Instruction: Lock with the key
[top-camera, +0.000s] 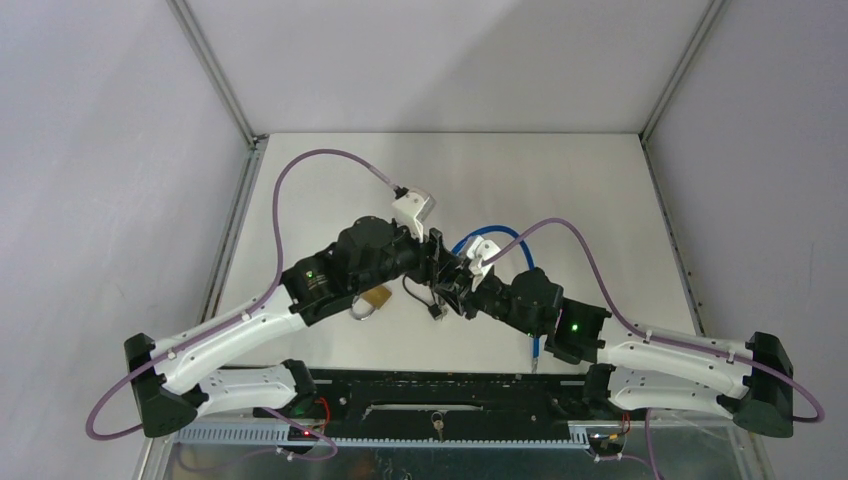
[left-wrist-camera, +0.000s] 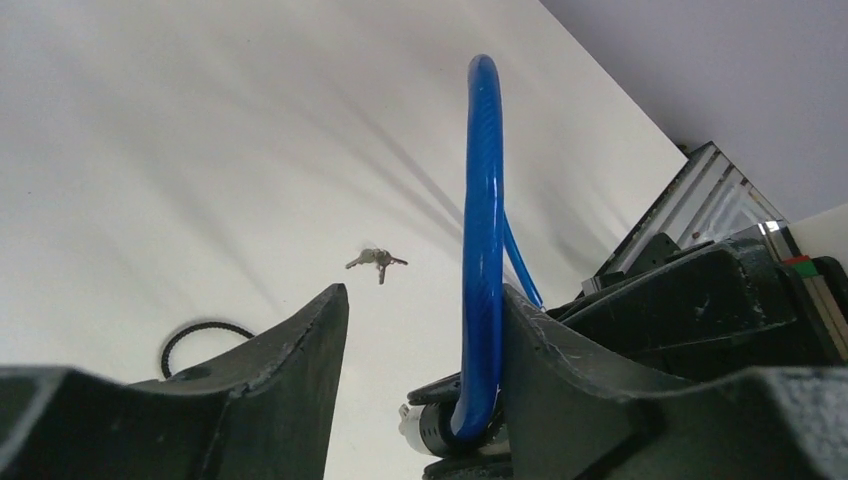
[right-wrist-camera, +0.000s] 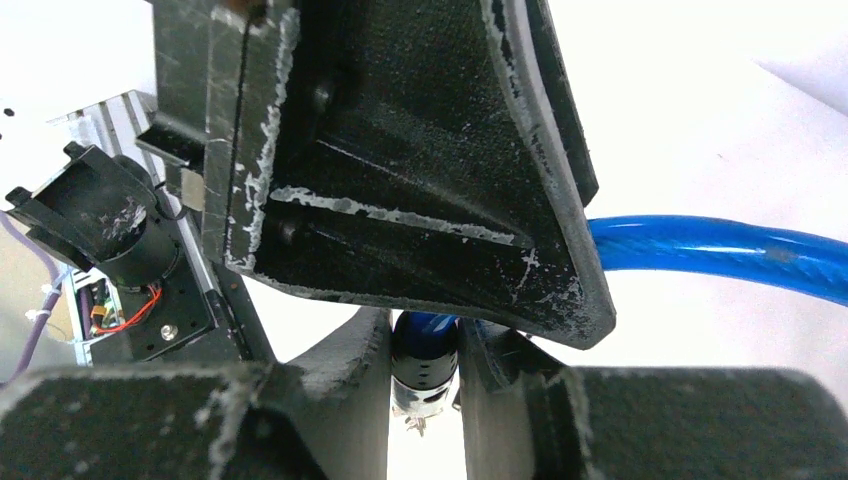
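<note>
Both grippers meet over the table centre. A blue cable lock (left-wrist-camera: 483, 240) rises beside the right finger of my left gripper, which is open. My right gripper has the lock's black-and-silver cylinder end (right-wrist-camera: 420, 390) between its fingers; whether they press on it is unclear. The left gripper's black body covers much of the upper right wrist view. A bunch of keys (left-wrist-camera: 378, 258) lies on the white surface in the left wrist view.
A brass padlock (top-camera: 376, 296) lies left of centre, beside a thin black cable (left-wrist-camera: 175, 340). The back of the white table (top-camera: 440, 170) is clear. Side walls bound the workspace.
</note>
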